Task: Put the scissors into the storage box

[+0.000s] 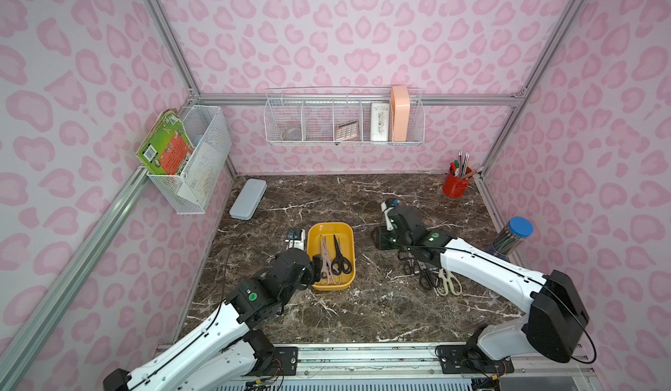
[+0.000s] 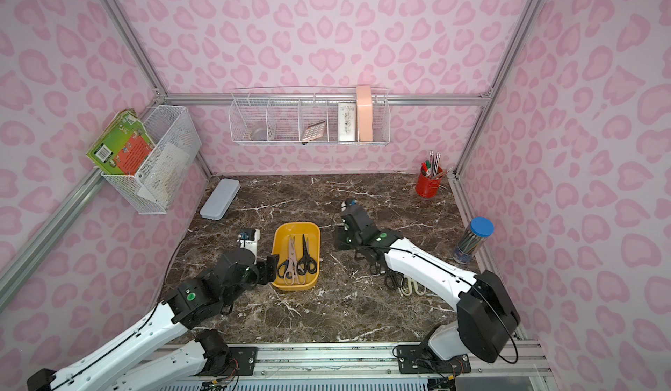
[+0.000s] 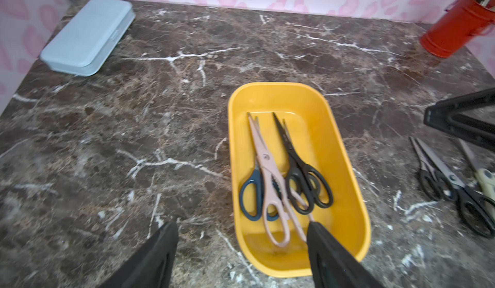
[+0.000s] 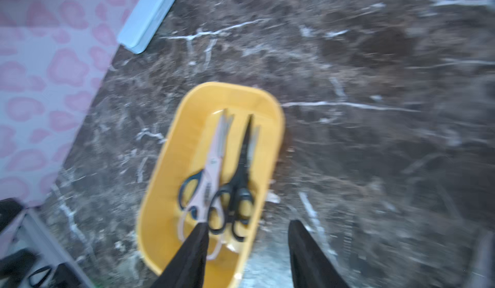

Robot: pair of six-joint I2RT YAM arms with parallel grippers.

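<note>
A yellow box (image 3: 353,221) holds several scissors: pink ones (image 3: 266,161), black ones (image 3: 294,156) and dark blue ones (image 3: 246,190). More scissors (image 3: 466,200), black and cream, lie on the counter right of the box, partly under the right arm in the top views. My left gripper hangs at the box's near left, its fingers apart with nothing between them. My right gripper is over the counter at the box's right, fingers apart and empty.
A pale case (image 1: 247,198) lies back left, a red pen cup (image 1: 455,185) back right, a blue-lidded jar (image 1: 518,228) at the right edge. Wire baskets (image 1: 321,125) hang on the walls. The back middle counter is clear.
</note>
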